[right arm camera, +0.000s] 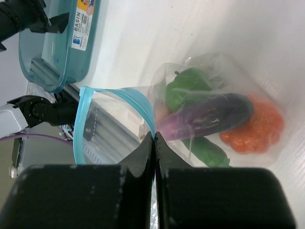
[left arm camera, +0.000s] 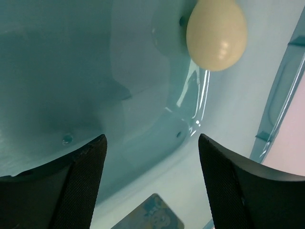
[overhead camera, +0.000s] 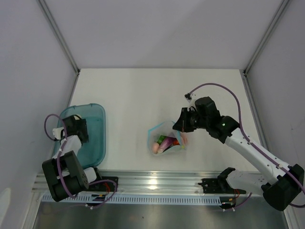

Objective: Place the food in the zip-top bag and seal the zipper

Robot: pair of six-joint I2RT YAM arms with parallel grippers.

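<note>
My left gripper is part open inside the teal basin [overhead camera: 95, 148], nothing between its fingers; a pale egg-shaped food [left arm camera: 216, 36] lies near the basin's wall, beyond the fingertips in the left wrist view. My right gripper is shut at the blue zipper edge of the clear bag [overhead camera: 167, 143], which stands mid-table, its mouth partly open. Inside the bag lie an eggplant [right arm camera: 209, 114], a green pepper [right arm camera: 188, 83], an orange lumpy food [right arm camera: 255, 124] and other green and pinkish items.
The white table [overhead camera: 124, 95] is clear behind the bag and between bag and basin. The metal rail [overhead camera: 138, 175] runs along the front edge.
</note>
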